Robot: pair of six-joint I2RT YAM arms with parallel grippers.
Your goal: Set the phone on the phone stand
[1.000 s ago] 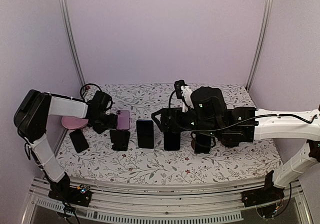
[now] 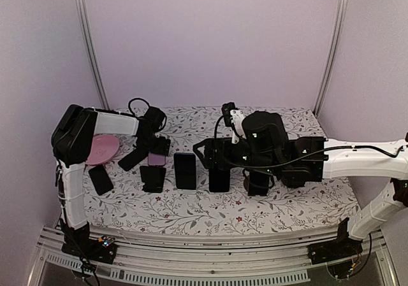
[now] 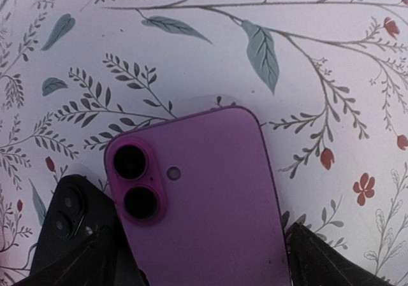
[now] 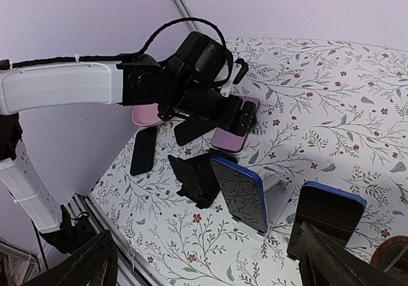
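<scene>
A purple phone lies face down on the floral surface, beside a black phone. My left gripper is low over the purple phone, its open fingers at either side of it in the left wrist view. An upright phone stand with a blue-rimmed phone stands to the right of the purple one; another black stand is left of it. My right gripper hangs above the stands, open, with nothing between its fingers in the right wrist view.
A pink plate and another black phone lie at the left. More upright dark items stand at the right. The back middle and front strip of the table show free room.
My left arm has moved right and toward the back, coming over the purple phone. The right arm and the objects look unchanged.
</scene>
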